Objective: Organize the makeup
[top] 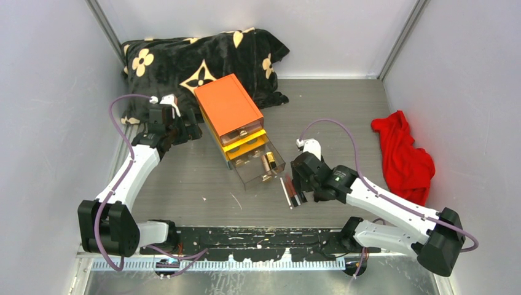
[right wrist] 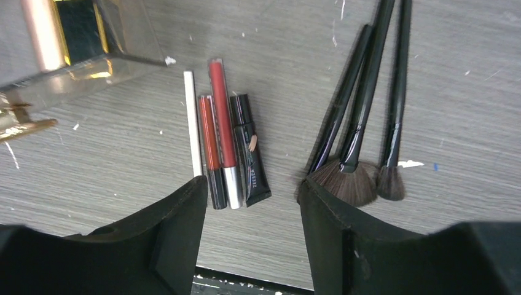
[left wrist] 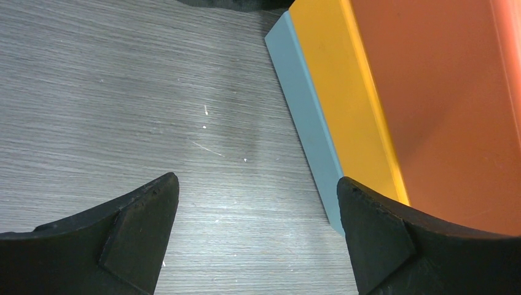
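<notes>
The orange-topped organizer (top: 226, 101) has its clear lower drawer (top: 250, 173) pulled out, holding tube-like items. Beside it lie a white pencil (right wrist: 192, 120), two red lip tubes (right wrist: 220, 117) and a black tube (right wrist: 249, 157); several black brushes (right wrist: 365, 92) lie further right. My right gripper hangs over these items, part open with nothing visible between its fingers. My left gripper is open and empty, left of the organizer's side.
A dark patterned blanket (top: 153, 67) is heaped at the back; a red cloth (top: 402, 157) lies at the right. The table's left front is clear.
</notes>
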